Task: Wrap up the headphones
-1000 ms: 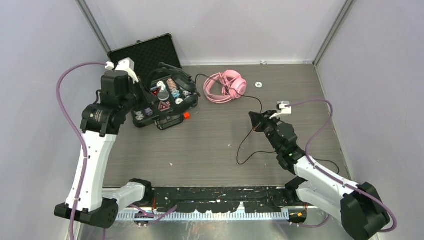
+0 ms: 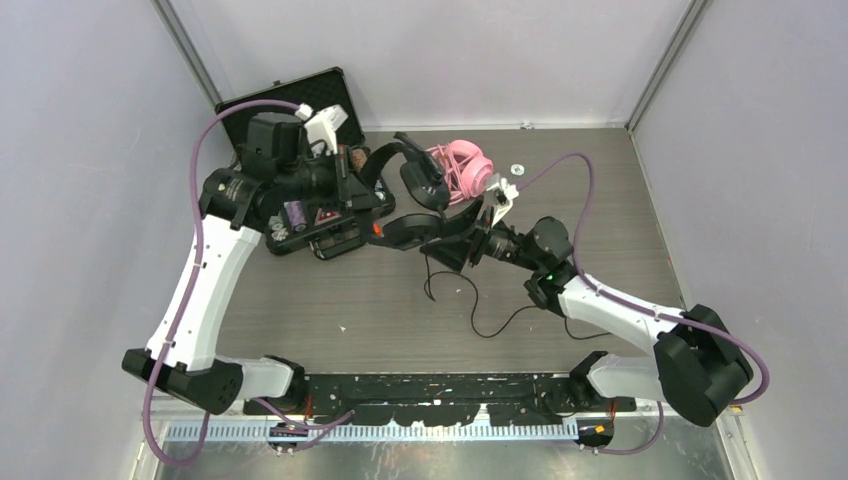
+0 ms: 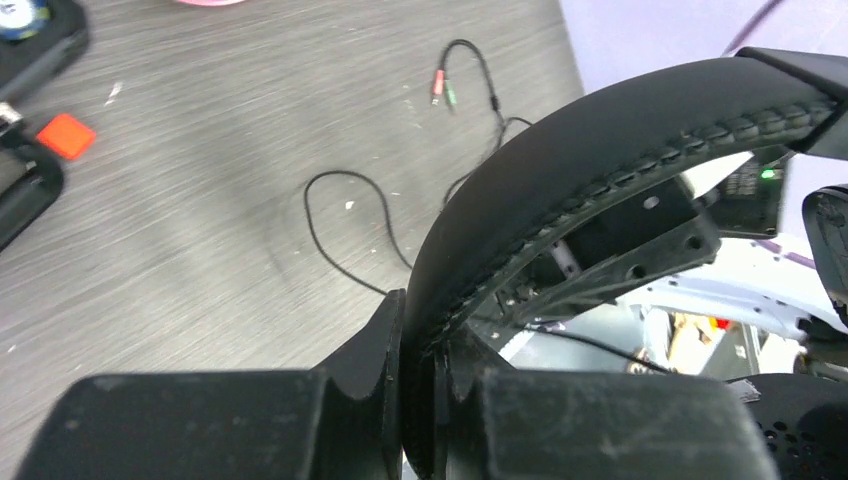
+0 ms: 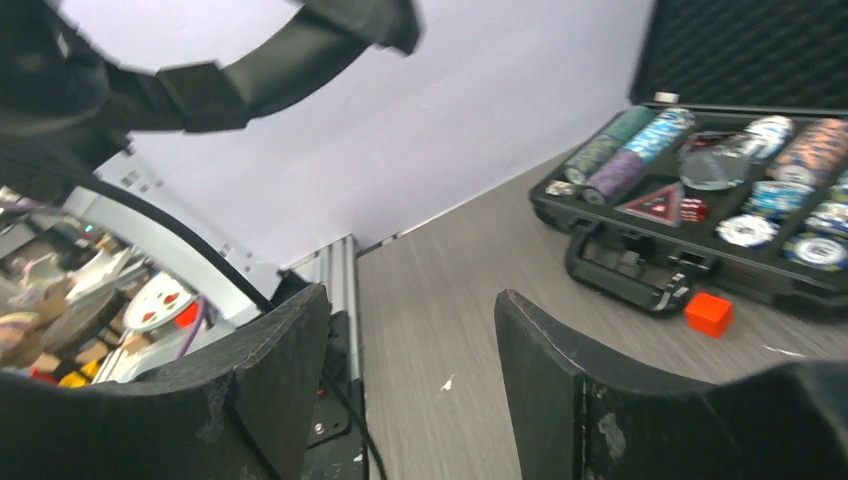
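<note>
Black headphones hang in the air over the table, their cups [image 2: 427, 185] turned toward the right arm. My left gripper is shut on the stitched headband [image 3: 590, 170]. In the top view my right gripper [image 2: 452, 240] is close beside the lower cup [image 2: 410, 231]; whether they touch is unclear. The right wrist view shows the right gripper open, nothing clearly between its fingers. A black cable [image 4: 165, 222] passes behind its left finger [image 4: 285, 365]. On the table the cable [image 2: 474, 310] curves loosely, and its two plugs [image 3: 442, 90] show in the left wrist view.
Coiled pink headphones [image 2: 462, 168] lie at the back. An open black case [image 2: 340, 242] with poker chips stands at back left, an orange cube [image 4: 708, 314] beside its handle. A small white disc [image 2: 517, 170] lies at back right. The front of the table is mostly bare.
The left arm has carried the black headphones rightward, away from over the case. The right gripper, earlier at the cable on the right, has released it and moved left beside the cups.
</note>
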